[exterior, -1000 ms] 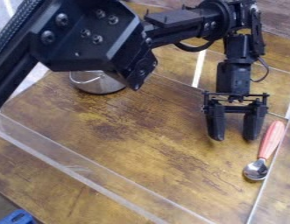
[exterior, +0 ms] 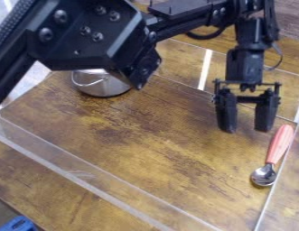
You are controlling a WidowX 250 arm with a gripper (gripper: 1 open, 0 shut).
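The black gripper [exterior: 247, 117] hangs low over the wooden table [exterior: 127, 153] at the right, its two fingers spread open with nothing between them. A spoon [exterior: 272, 155] with a red handle and a metal bowl lies on the table just in front of the gripper, to the right, its bowl toward the near side. A metal pot or bowl [exterior: 98, 85] sits at the back left, partly hidden behind the arm.
Strips of tape cross the table, around its left, near and right parts. A small blue object [exterior: 16, 226] shows at the bottom left corner. The middle and front of the table are clear.
The gripper's fingers stand about as wide apart as a second ago, and the arm has shifted slightly. The spoon has not moved.
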